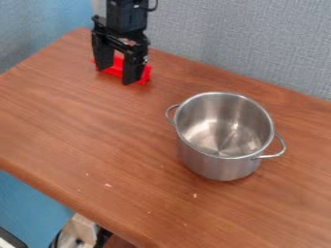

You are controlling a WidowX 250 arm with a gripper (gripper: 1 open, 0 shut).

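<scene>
My black gripper (115, 60) hangs at the upper left of the camera view, open, its fingers over and around a red object (143, 75) lying on the wooden table. The gripper hides much of the red object; whether the fingers touch it I cannot tell. A steel pot (223, 164) with two side handles stands on the right, apart from the gripper, and looks empty.
The wooden table (91, 136) is clear at the left and front. A textured grey wall runs behind it, with a blue surface beyond the left edge.
</scene>
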